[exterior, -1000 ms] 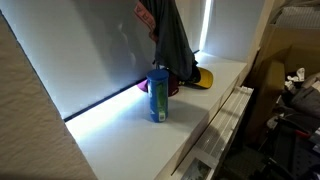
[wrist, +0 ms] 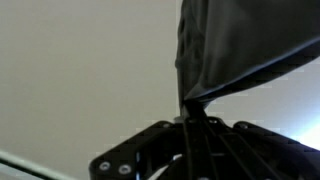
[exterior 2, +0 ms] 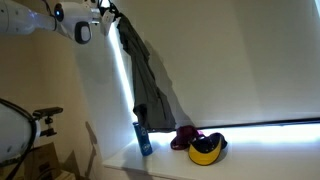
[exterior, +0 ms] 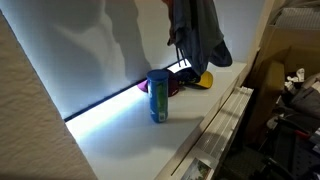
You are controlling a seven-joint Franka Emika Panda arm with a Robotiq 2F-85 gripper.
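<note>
A dark grey cloth garment (exterior: 198,30) hangs from above over the white ledge. In the second exterior view the same cloth (exterior 2: 148,80) drops long and narrow from my gripper (exterior 2: 108,15), high at the upper left. The wrist view has the cloth (wrist: 245,45) filling the upper right, gathered to a point at my gripper, whose fingers are shut on it. Its lower end hangs above the ledge near the caps. In the first exterior view the gripper is out of frame.
A blue canister (exterior: 158,95) stands upright on the white ledge (exterior: 125,140). Behind it lie a dark red cap (exterior 2: 185,137) and a yellow and black cap (exterior 2: 207,149). The ledge's near left end is bare in the first exterior view.
Across the first exterior view the cloth has shifted to the right, after rising somewhat, and now hangs wider. The canister has stayed in place.
</note>
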